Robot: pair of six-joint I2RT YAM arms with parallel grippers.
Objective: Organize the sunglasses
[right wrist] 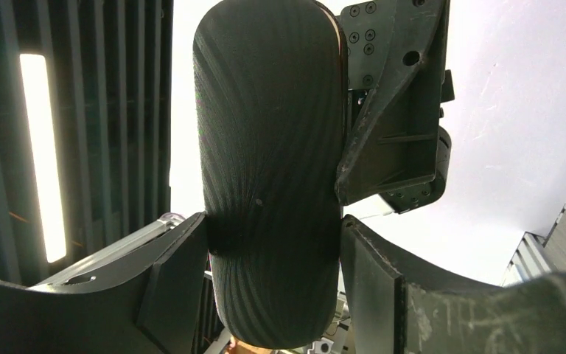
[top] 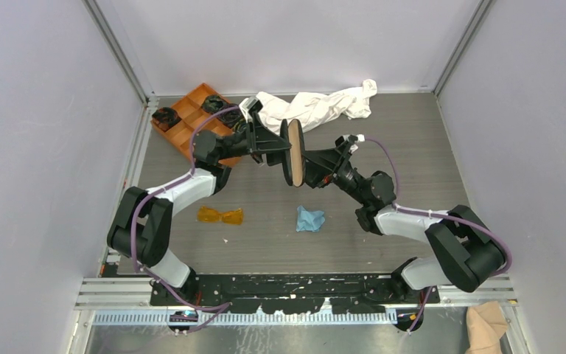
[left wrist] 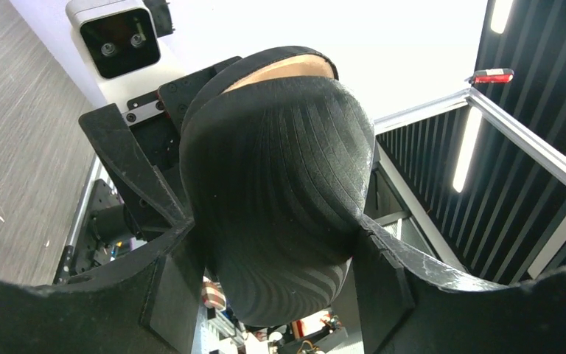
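Note:
A black ribbed glasses case [top: 286, 153] hangs upright over the middle of the table, between both arms. It is part open, and its tan lining [top: 296, 151] shows from above. My left gripper [top: 287, 147] is shut on the left half of its shell, which fills the middle of the left wrist view. From the other side, my right gripper [top: 309, 164] is shut on the right half, a black shell [right wrist: 273, 147] in the right wrist view. What lies inside the case is hidden. An amber bow-tie-shaped item, seemingly sunglasses [top: 220, 216], lies on the table at left.
A compartmented orange-brown tray [top: 186, 110] with several dark items stands at back left, partly behind the left arm. A white cloth [top: 324, 107] lies along the back wall. Below the case is a folded blue cloth [top: 310, 219]. The table's right side is clear.

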